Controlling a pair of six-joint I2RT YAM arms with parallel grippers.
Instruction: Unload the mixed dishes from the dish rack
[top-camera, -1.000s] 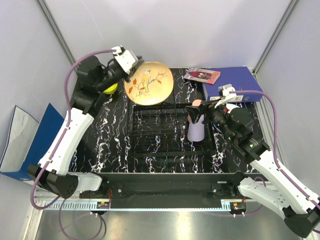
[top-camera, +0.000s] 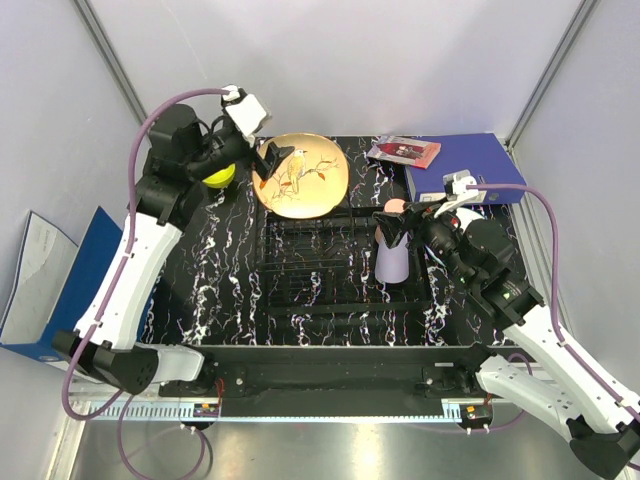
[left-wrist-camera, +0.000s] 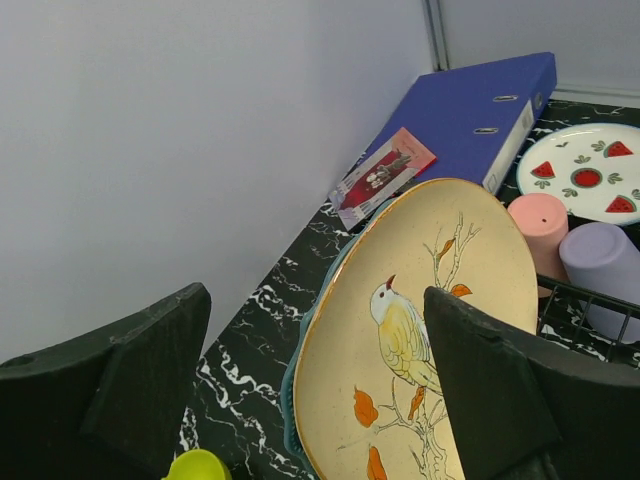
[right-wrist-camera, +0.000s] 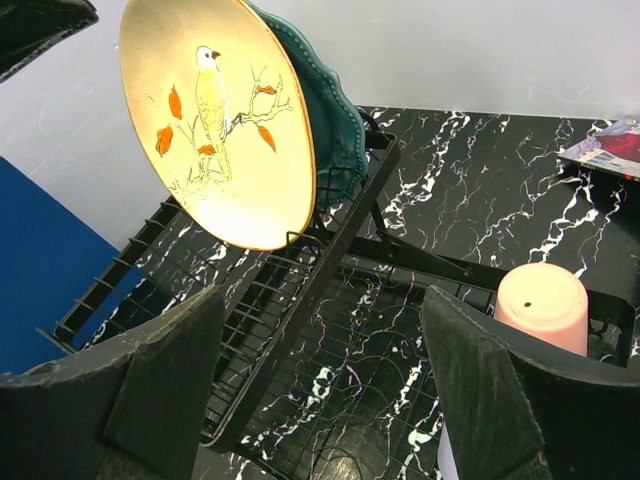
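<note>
A cream plate with a bird (top-camera: 300, 180) stands tilted in the black rack (top-camera: 340, 306), with a teal dish (right-wrist-camera: 335, 120) behind it in the right wrist view. My left gripper (top-camera: 270, 160) is open at the plate's upper left edge, nothing between its fingers. My right gripper (top-camera: 390, 222) hangs over the rack's right part, above a pink cup (right-wrist-camera: 540, 310) and a lilac cup (top-camera: 391, 262), its fingers apart with nothing seen between them. A watermelon plate (left-wrist-camera: 575, 175) lies at the right, largely hidden in the top view.
A blue binder (top-camera: 465, 158) with a leaflet (top-camera: 403, 151) lies at the back right. A blue folder (top-camera: 60, 300) is at the left, a yellow cup (left-wrist-camera: 198, 466) near the back left. Dark marble is free left of the rack.
My left gripper was already at the bird plate's edge and has moved only slightly, down and a little left. The right arm is nearly unchanged.
</note>
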